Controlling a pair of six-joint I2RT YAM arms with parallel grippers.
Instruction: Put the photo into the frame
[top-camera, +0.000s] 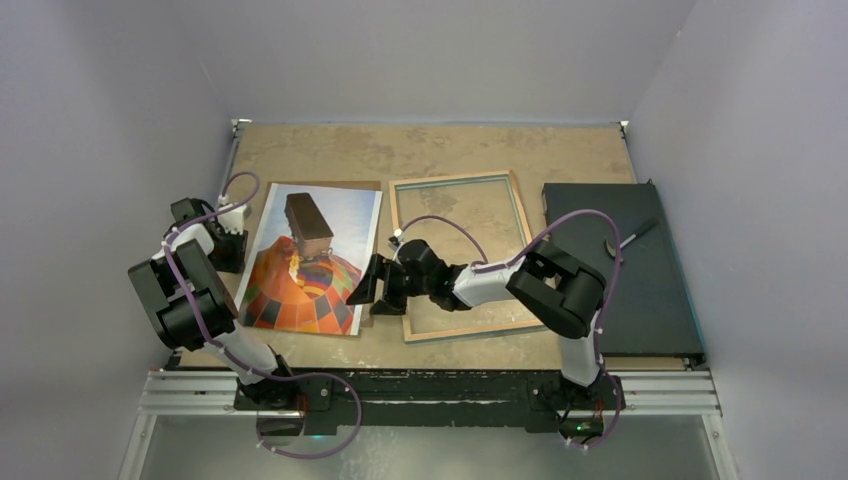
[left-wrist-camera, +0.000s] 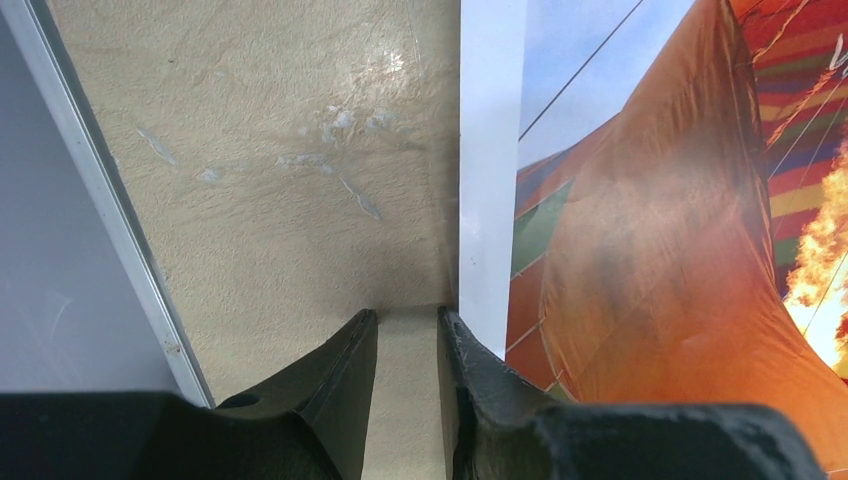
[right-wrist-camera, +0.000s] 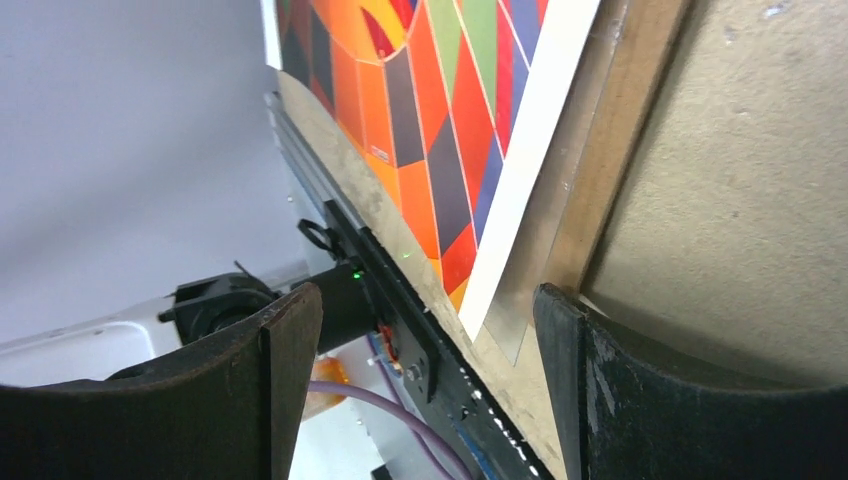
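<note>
A hot-air-balloon photo (top-camera: 300, 270) with white borders lies on a brown board (top-camera: 340, 184) at the left of the table. Beside it, the empty wooden frame (top-camera: 458, 176) with a clear pane lies in the middle. My left gripper is at the photo's left edge, fingertips close together by the white border; whether they pinch anything is unclear. My right gripper stands part open at the photo's right edge, with the white border and a clear sheet edge between its fingertips in the right wrist view; it does not visibly grip them.
A dark mat (top-camera: 620, 300) with a hammer (top-camera: 637, 233) lies at the right. The bare back strip of the table (top-camera: 430, 150) is clear. Grey walls bound the sides and back.
</note>
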